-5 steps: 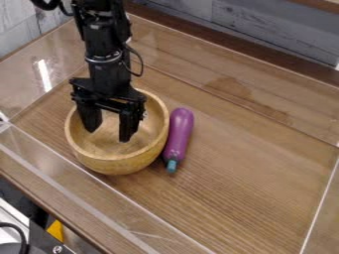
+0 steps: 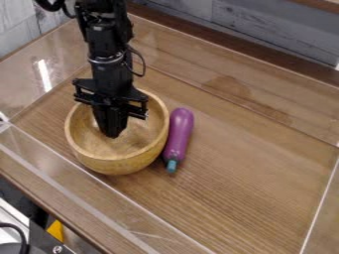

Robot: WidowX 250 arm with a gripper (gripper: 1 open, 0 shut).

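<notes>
A large yellow-tan bowl (image 2: 117,156) sits on the wooden table at left of centre in the camera view. My black gripper (image 2: 111,117) hangs over and partly inside the bowl's back half, with its fingertips close together and nothing visible between them. A purple elongated object with a teal tip (image 2: 179,136) lies just right of the bowl, close to its rim.
The wooden table (image 2: 252,149) is bare to the right and front right. Its front-left edge runs near the bowl, with dark cables below it. A grey wall stands along the back.
My gripper has stayed at about the same height within the bowl, and its fingers have drawn closer together than before. The bowl and purple object look unmoved.
</notes>
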